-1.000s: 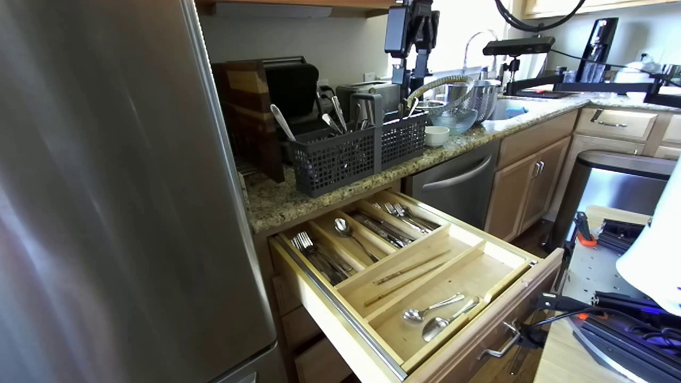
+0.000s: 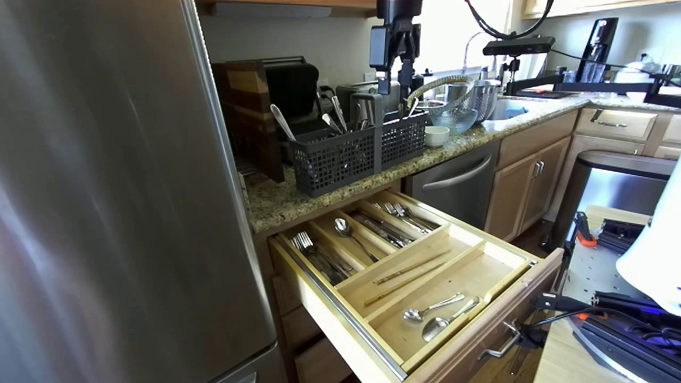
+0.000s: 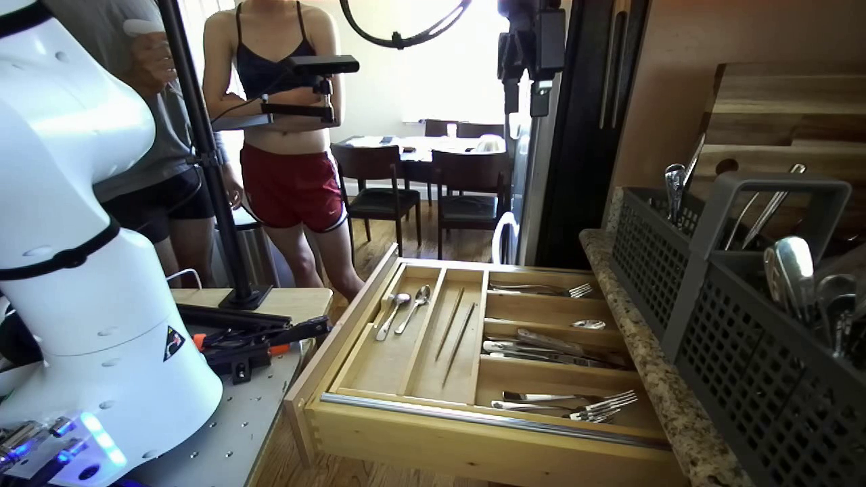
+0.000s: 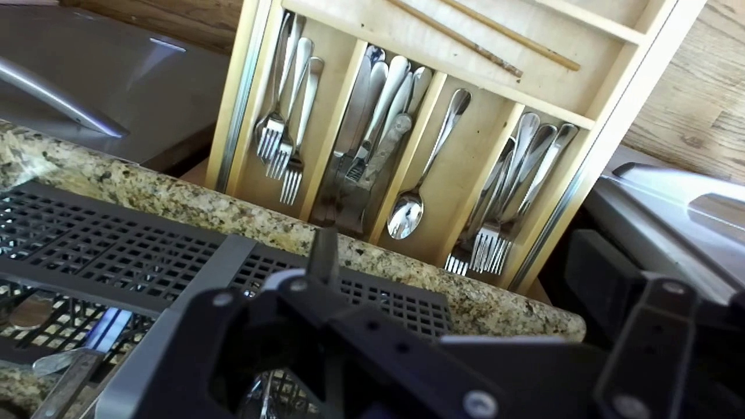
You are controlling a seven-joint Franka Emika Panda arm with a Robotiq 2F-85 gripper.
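My gripper (image 2: 394,84) hangs above the dark grey cutlery basket (image 2: 335,163) on the counter. Its fingers point down and stand apart, with nothing seen between them; in the second exterior view the gap of the gripper (image 3: 526,97) is also empty. Handles and a few spoons (image 3: 793,272) stick up out of the basket. Below the counter, the wooden drawer (image 3: 487,438) is pulled out. Forks (image 4: 492,251), a single spoon (image 4: 405,215), knives (image 4: 380,105) and more forks (image 4: 281,143) lie in its rear compartments. Its front compartments hold chopsticks (image 2: 408,268) and two spoons (image 2: 437,329).
A wooden cutting board (image 2: 271,121) leans behind the basket. A white bowl (image 2: 437,136) and a glass bowl (image 2: 454,119) stand to its right. The fridge (image 2: 127,191) borders the left side. Two people stand beyond the drawer in the second exterior view.
In exterior view 1 my gripper has moved left and slightly down, above the basket. Drawer, basket and cutlery look the same.
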